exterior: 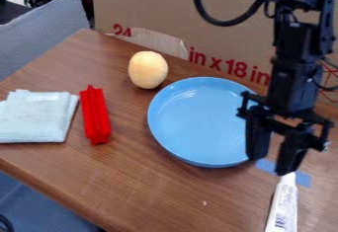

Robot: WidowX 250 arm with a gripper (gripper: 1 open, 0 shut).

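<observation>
My black gripper [272,152] hangs over the right edge of a blue plate [199,119], its fingers pointing down and apart, with nothing visible between them. Below it a white, long object [283,206] lies on the wooden table [132,192]. A pale yellow round object [148,69] sits behind the plate to the left. A red elongated object [95,115] rests left of the plate, beside a folded light cloth [35,116].
A cardboard box [185,14] stands along the back. A grey padded edge [40,48] borders the table at left. The front middle of the table is clear.
</observation>
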